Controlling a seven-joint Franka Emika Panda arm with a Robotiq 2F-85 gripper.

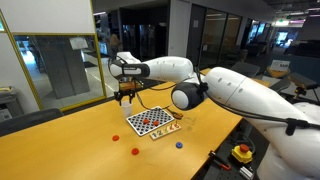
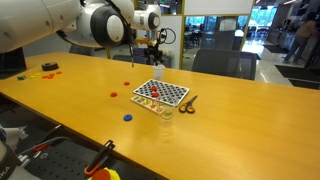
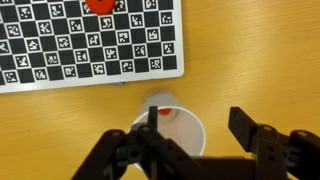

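Observation:
A white cup (image 3: 190, 125) is seen from above in the wrist view, with something small and red (image 3: 165, 112) inside it. Above the cup is my gripper, its dark fingers (image 3: 258, 145) partly apart and nothing pinched between them. Exterior view 1 has the same cup (image 1: 126, 110) just behind the checkered board, directly under the gripper (image 1: 126, 97). From the other side, the cup (image 2: 159, 72) stands upright past the board's far edge.
A black-and-white marker board (image 3: 70, 45) lies beside the cup, with red pieces (image 3: 100, 5) on it. A wooden block strip (image 2: 149, 105), scissors (image 2: 188, 104), a clear glass (image 2: 166, 118) and a blue disc (image 2: 128, 118) lie nearby. Much of the orange table is free.

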